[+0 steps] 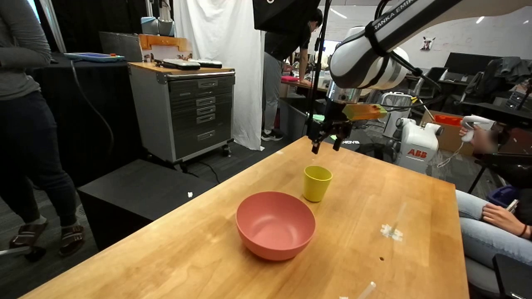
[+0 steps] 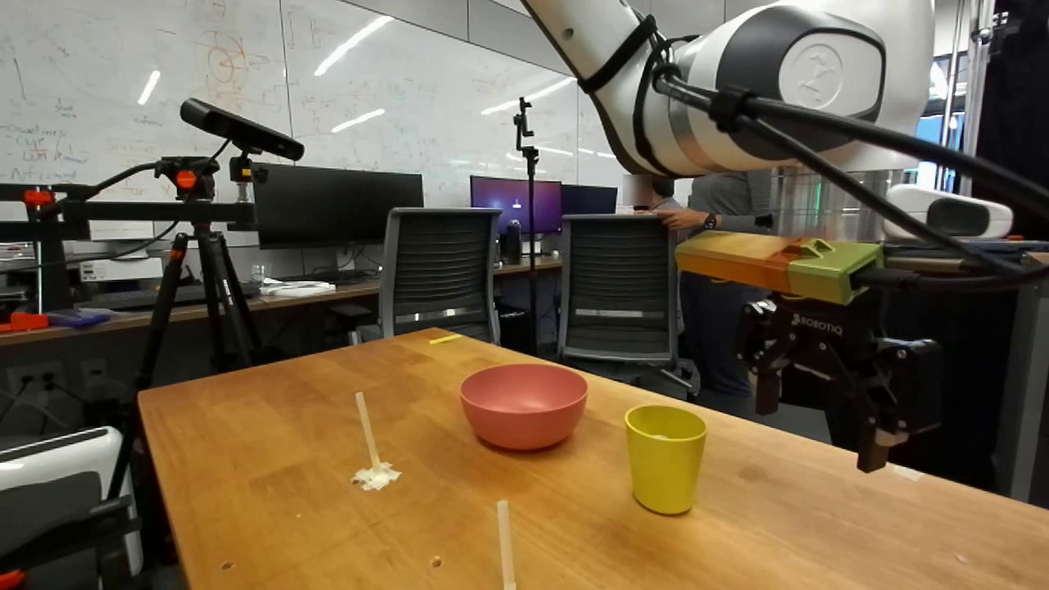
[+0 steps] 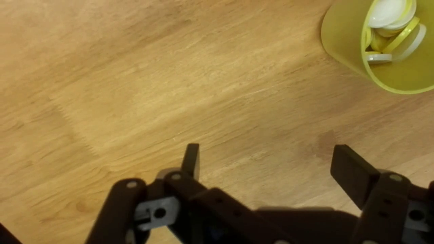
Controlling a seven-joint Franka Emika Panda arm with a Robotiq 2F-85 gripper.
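A yellow cup stands upright on the wooden table, close to a pink bowl. Inside the cup, the wrist view shows several white and yellow disc-like pieces. The bowl looks empty in exterior view 1. My gripper hangs above the table beside the cup, on the side away from the bowl. In the wrist view its two fingers are wide apart, with only bare tabletop below the gap. So the gripper is open and apart from the cup.
Thin pale sticks rise from the table, one with tape at its base. Most of the tabletop is clear. A person sits at one table edge, and a black box stands below another.
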